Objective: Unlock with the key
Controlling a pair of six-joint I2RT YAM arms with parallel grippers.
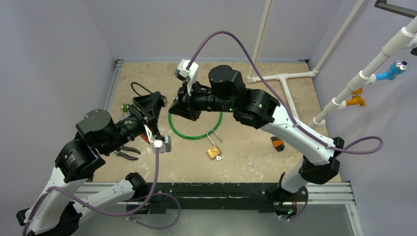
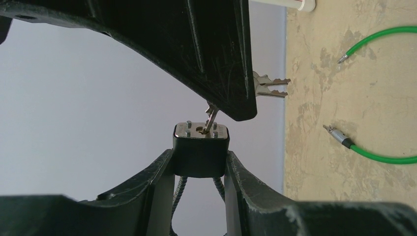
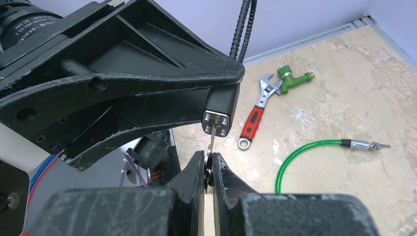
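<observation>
My left gripper [image 1: 160, 101] holds a black padlock [image 2: 200, 152] between its fingers, keyhole face toward the right gripper, with a braided cable shackle behind. My right gripper [image 1: 178, 104] is shut on a key [image 3: 211, 140], whose blade reaches into the lock's keyhole in both wrist views. More keys [image 2: 270, 87] on the bunch show beside the right gripper's finger in the left wrist view. The key's head is largely hidden by the fingers.
A brass padlock [image 1: 213, 151] with keys, green hose [image 1: 192, 137], pliers [image 1: 127, 153], wrench [image 3: 254, 120], green valve [image 3: 292, 82] and brush [image 1: 277, 144] lie on the board. White pipes [image 1: 366, 69] with taps line the right side.
</observation>
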